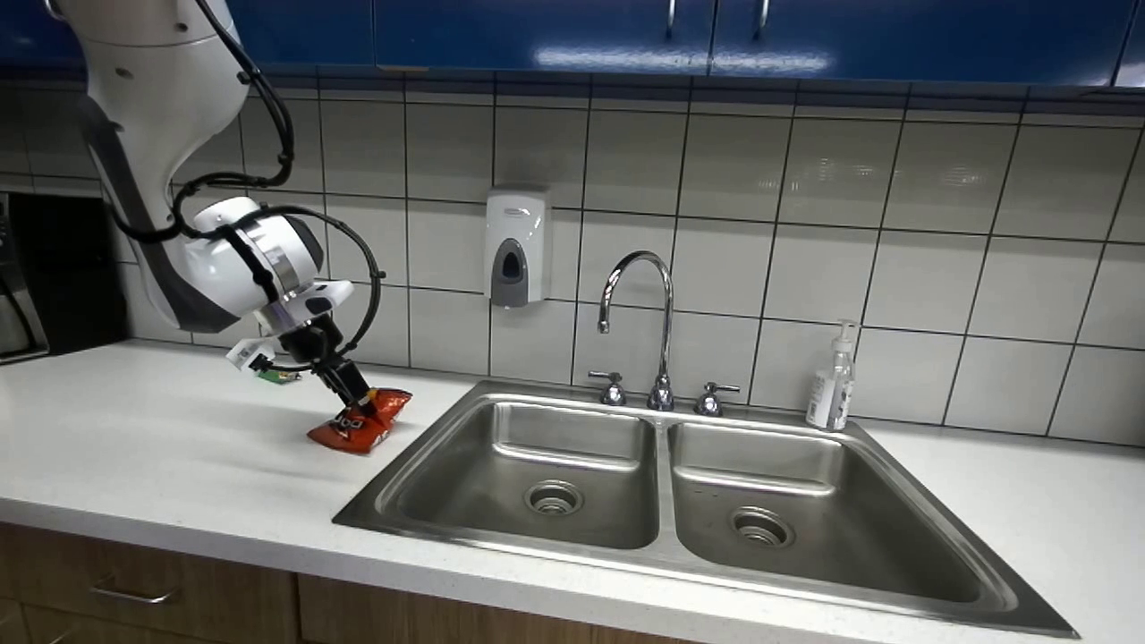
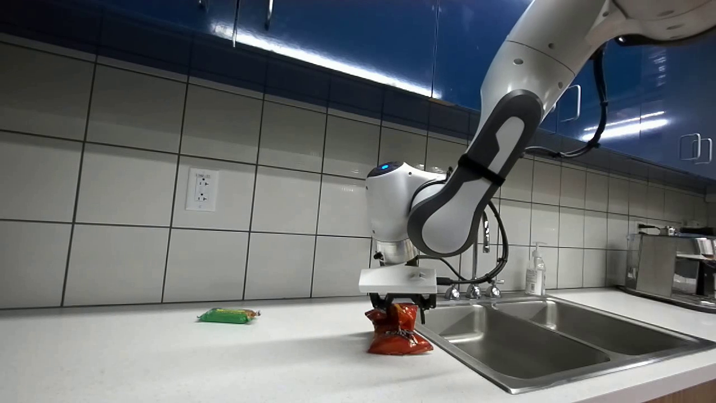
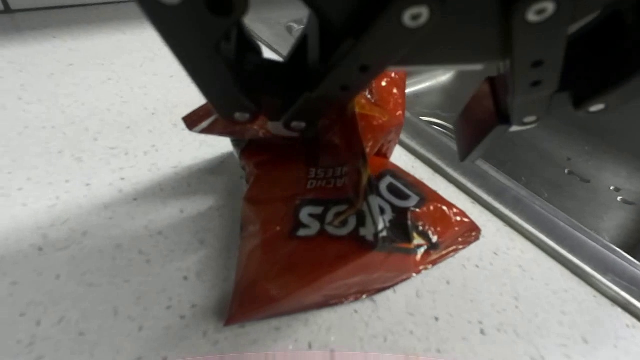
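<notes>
A crinkled red Doritos bag (image 1: 357, 423) rests on the white counter just left of the sink. My gripper (image 1: 366, 403) points down over it, its fingers straddling the bag's upper part. In the second exterior view the bag (image 2: 399, 338) stands below and between the fingers of the gripper (image 2: 401, 312). From the wrist, the bag (image 3: 318, 264) is seen with its upper end between the spread fingers of the gripper. A gap shows between the bag and the right finger's pad (image 3: 481, 117). The left finger's contact is hidden.
A green packet (image 2: 229, 315) lies on the counter near the wall. The double steel sink (image 1: 662, 504) with its faucet (image 1: 663, 333) is close on the right. A soap bottle (image 1: 833, 385) stands behind it. The front-left counter is free.
</notes>
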